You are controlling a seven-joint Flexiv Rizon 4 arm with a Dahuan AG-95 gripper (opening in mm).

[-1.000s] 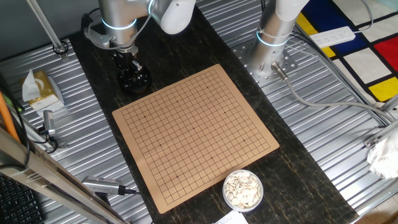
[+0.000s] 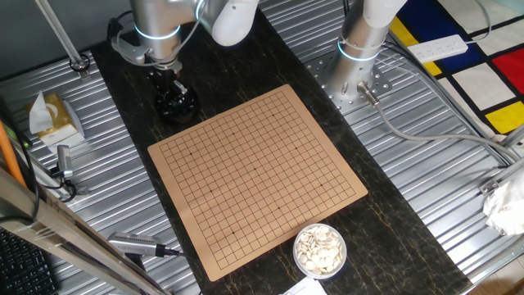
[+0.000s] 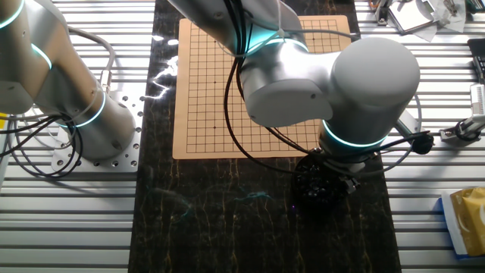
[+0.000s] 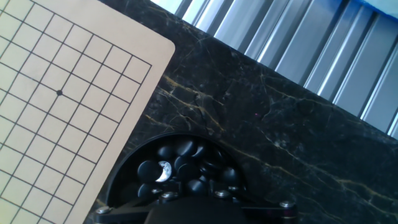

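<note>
My gripper reaches down over a round black bowl (image 4: 118,176) at the bottom of the wrist view. Glossy black stones (image 4: 185,148) fill the bowl, one of them catching a bright reflection. The fingertips are dark against the stones, so I cannot tell how far apart they are or whether a stone is between them. A tan board with a black grid (image 2: 254,176) lies flat beside the bowl, with no stones on it. Near the board's opposite edge stands a clear round container of white stones (image 2: 320,251).
My own arm (image 2: 350,70) is bolted down right of the dark table. On the left metal surface sit a tissue box (image 2: 56,119) and a small grey device (image 2: 135,244). Bare dark tabletop (image 3: 220,220) stretches alongside the bowl.
</note>
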